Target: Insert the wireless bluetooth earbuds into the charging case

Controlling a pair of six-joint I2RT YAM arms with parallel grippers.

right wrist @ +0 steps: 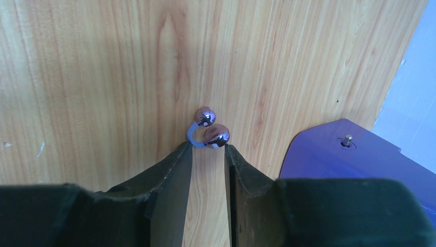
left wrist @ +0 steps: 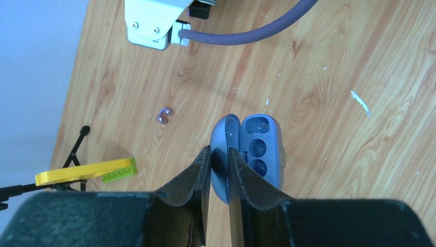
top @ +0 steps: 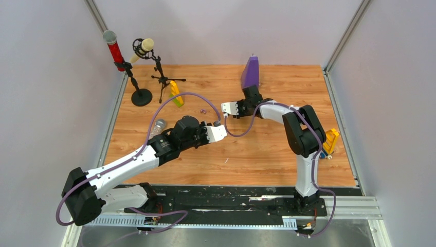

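The open blue charging case (left wrist: 262,144), with its lid upright and empty wells showing, is in my left gripper, whose fingers grip the lid side. In the right wrist view, a clip-on earbud, its two shiny ends (right wrist: 216,135) joined by a blue band, lies at the tips of my right gripper; its fingers are part open, one on each side of the band and bud, and whether they touch is unclear. The other small shiny clip-on earbud (left wrist: 165,114) lies on the wood in the left wrist view.
A purple object (top: 250,72) stands at the back, beside the right gripper. Microphone stands (top: 141,96) and a yellow-green item (top: 177,95) occupy the back left. A yellow item (top: 330,141) is at the right. The front middle is clear.
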